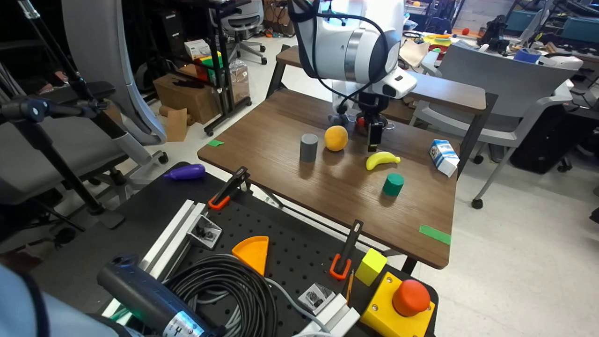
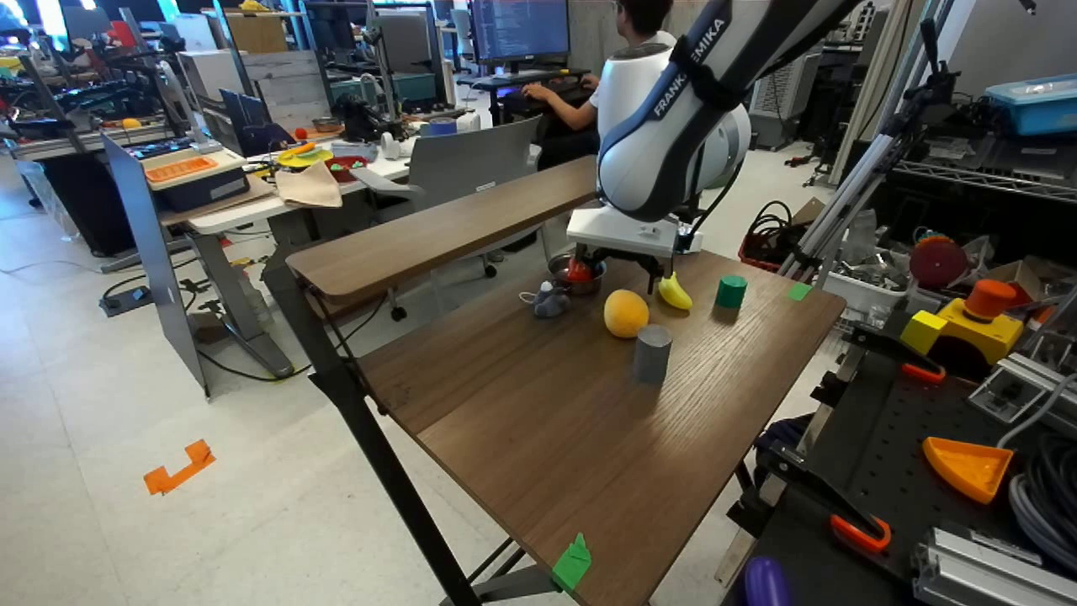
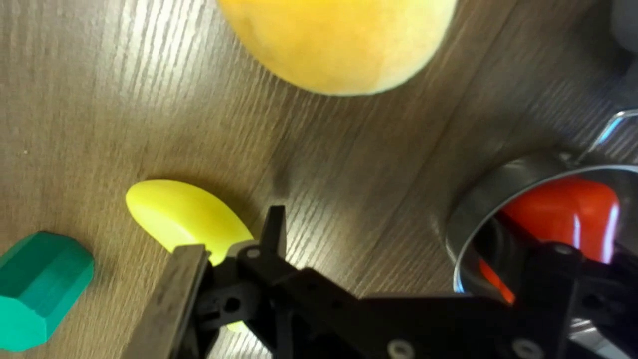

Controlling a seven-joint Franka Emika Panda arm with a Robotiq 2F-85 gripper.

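In the wrist view, my gripper has its fingers spread wide, with nothing visibly clasped between them. The left finger overlaps the yellow banana (image 3: 182,209), whose far end is partly hidden; whether they touch is unclear. Over the metal bowl (image 3: 463,233) reaches the right finger, covering part of the red object (image 3: 562,209) inside. From outside, one finger (image 1: 375,135) points down right beside the banana (image 1: 382,160). A green block (image 1: 393,184), an orange ball (image 1: 336,138) and a grey cylinder (image 1: 309,148) rest on the table.
A grey plush toy (image 2: 546,300) sits close to the bowl. The blue-and-white carton (image 1: 444,157) lies at the table's right edge, and a raised shelf (image 2: 454,232) runs along the back. Much of the tabletop (image 2: 545,434) is bare.
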